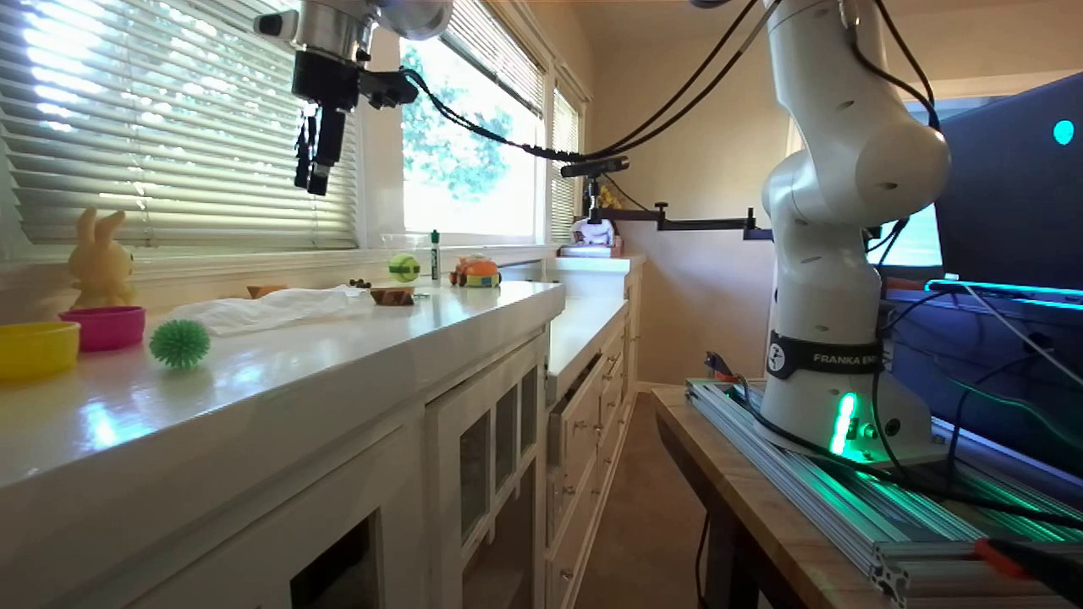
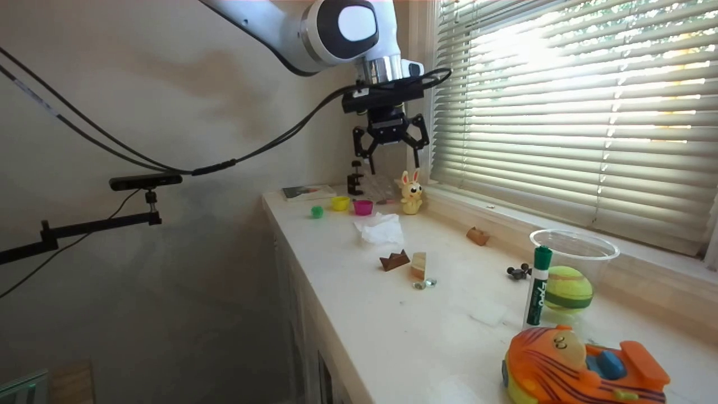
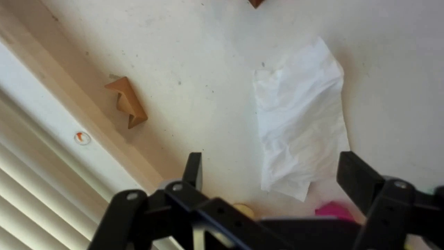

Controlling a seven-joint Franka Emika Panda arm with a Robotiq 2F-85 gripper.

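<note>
My gripper hangs open high above the far part of the white counter, nothing between its fingers. Seen from the wrist, a crumpled white tissue lies flat below, between and ahead of the fingertips. Left of it, by the window sill, rests a brown wooden piece. The pink cup is partly hidden behind the gripper in that view. Beyond the tissue, exterior view 2 has the pink cup, a yellow cup, a spiky green ball and a cream rabbit figure.
Wooden pieces lie mid-counter. Nearer stand a green marker, a clear cup with a tennis ball, and an orange toy car. Window blinds border the counter. The counter's front strip is mostly bare.
</note>
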